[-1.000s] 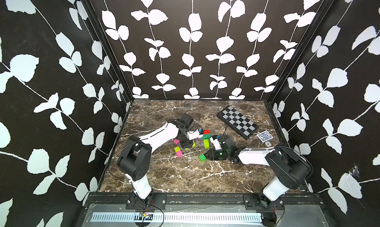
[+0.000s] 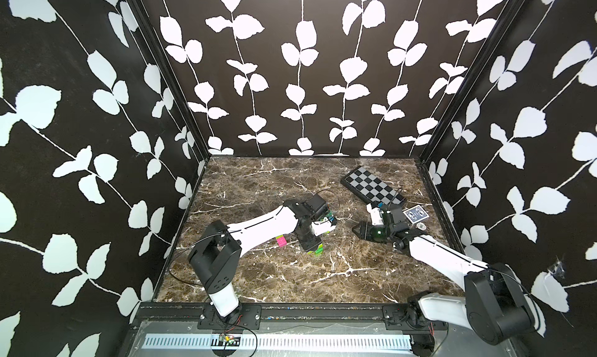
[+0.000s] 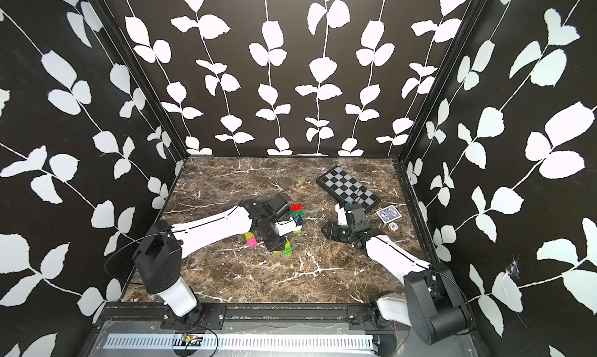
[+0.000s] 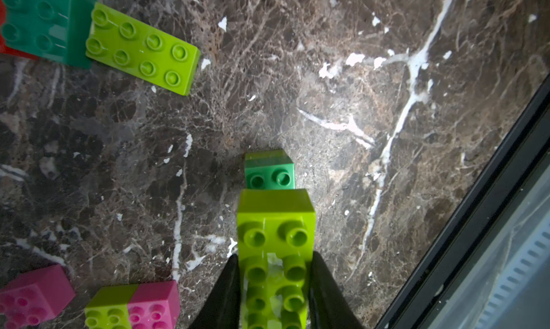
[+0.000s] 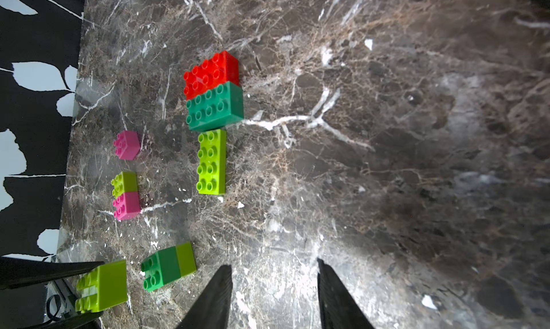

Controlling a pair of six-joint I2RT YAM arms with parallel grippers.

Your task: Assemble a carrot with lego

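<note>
My left gripper is shut on a lime brick, held above a small green-and-lime pair, which also shows in the right wrist view as a green brick (image 5: pixel 161 267) beside a lime one. A lime eight-stud brick (image 4: pixel 142 49) lies by a teal brick (image 4: pixel 45 19) and a red brick (image 5: pixel 209 71). A pink brick (image 5: pixel 127 145) and a lime-and-pink pair (image 5: pixel 126 200) lie to the side. My right gripper stands open over bare marble right of the bricks, nothing between its fingers.
A checkered board (image 2: pixel 367 186) lies at the back right, with a card deck (image 2: pixel 416 214) and a small round object (image 2: pixel 420 226) beside it. The back left of the table (image 2: pixel 242 176) is clear. The front edge shows in the left wrist view.
My left gripper has moved right and forward, over the green-and-lime bricks. My right gripper has drawn back up and to the right, away from the bricks.
</note>
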